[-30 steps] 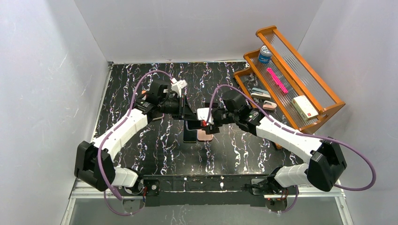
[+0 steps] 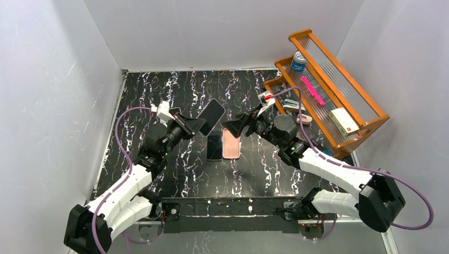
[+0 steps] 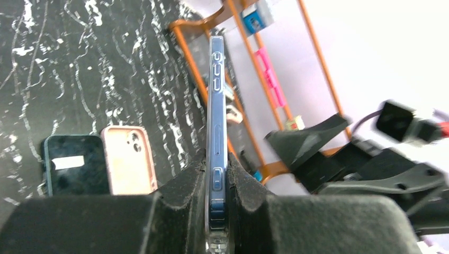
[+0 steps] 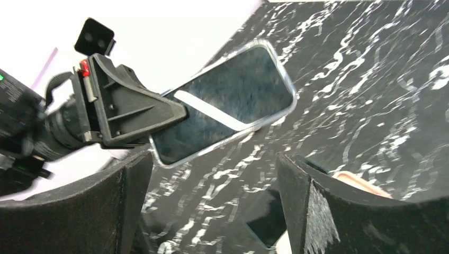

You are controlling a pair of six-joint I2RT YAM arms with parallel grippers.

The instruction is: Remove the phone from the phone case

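Held edge-on in the left wrist view is a dark phone with blue-grey sides, buttons and a pale, clear-looking rim. My left gripper is shut on one end of it, and it hangs above the table, tilted. Its glossy black screen faces the right wrist camera. Whether the rim is a separate clear case cannot be told for sure. My right gripper stands open and empty, to the right of the held phone and apart from it. Below lie a black phone and an empty pink phone case, side by side.
A wooden rack stands at the right, bearing a blue jar, a pink item and a pale box. A small object behind the left arm is partly hidden. The front of the black marbled table is clear.
My grippers were close together around the held phone a second ago; now they are apart. The left has moved back leftward, lifting and turning the phone. The right has drawn away and turned.
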